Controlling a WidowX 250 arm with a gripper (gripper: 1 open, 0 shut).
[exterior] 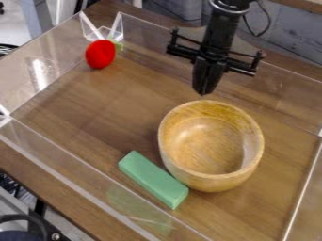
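Note:
The black gripper (208, 75) hangs high at the upper middle, over the bare wooden surface behind a wide yellow bowl (209, 144). Its fingers point down with nothing visible between them; how far apart they stand is hard to tell. The bowl looks empty. A red round object (101, 54) lies at the upper left, and a green block (153, 179) lies at the lower left of the bowl.
Clear plastic walls edge the wooden surface (88, 113). The middle left and the right side of the surface are free. Cables and dark gear lie outside at the bottom left.

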